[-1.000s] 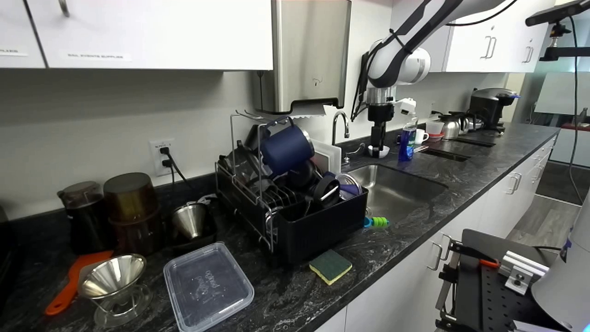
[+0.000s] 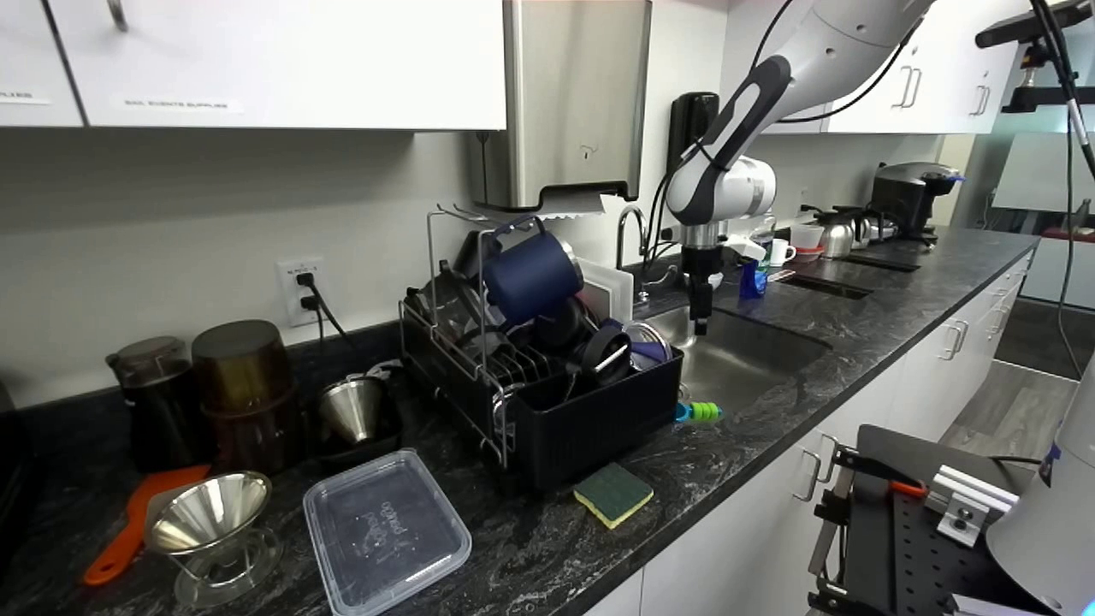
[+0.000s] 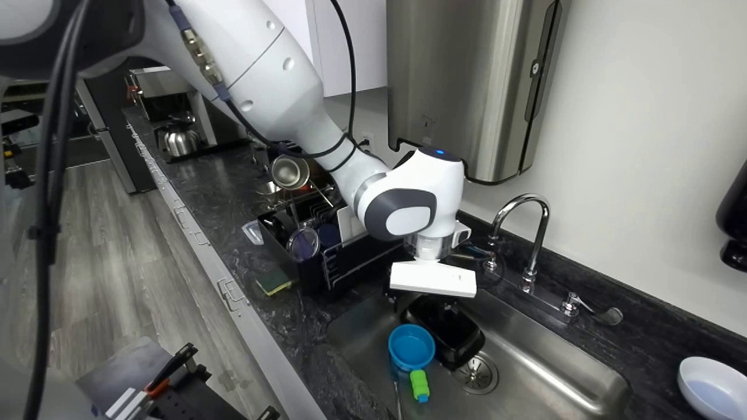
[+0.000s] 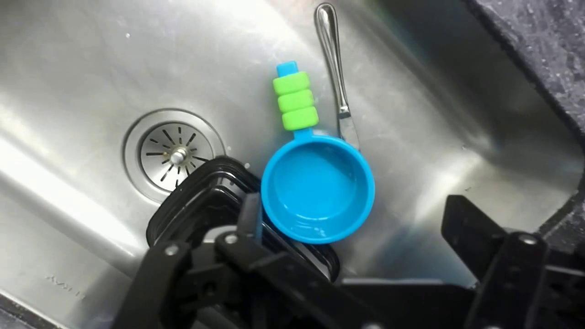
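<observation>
Over the sink, my gripper stands open, its two fingers wide apart with nothing held between them. In the wrist view a round blue cup (image 4: 318, 189) with a green-ringed handle (image 4: 296, 101) lies below the gap, its handle pointing away from the gripper. Beside the cup is a black container (image 4: 200, 200), partly hidden by the left finger. A knife (image 4: 330, 55) rests along the handle's right side, its blade tip close to the cup's rim. From the second exterior view, the blue cup (image 3: 411, 345) sits in the sink, below the gripper.
A loaded black dish rack (image 2: 606, 421) stands on the counter left of the sink (image 2: 739, 359), with a sponge (image 2: 613, 494) before it. The faucet (image 3: 536, 231) rises behind the sink. A white bowl (image 3: 714, 388) sits to the right, and the black container and the blue cup sit right beside the drain (image 4: 178, 156).
My arm has come down and closer to the front, so the gripper is now lower over the sink. The objects on the counter have not moved.
</observation>
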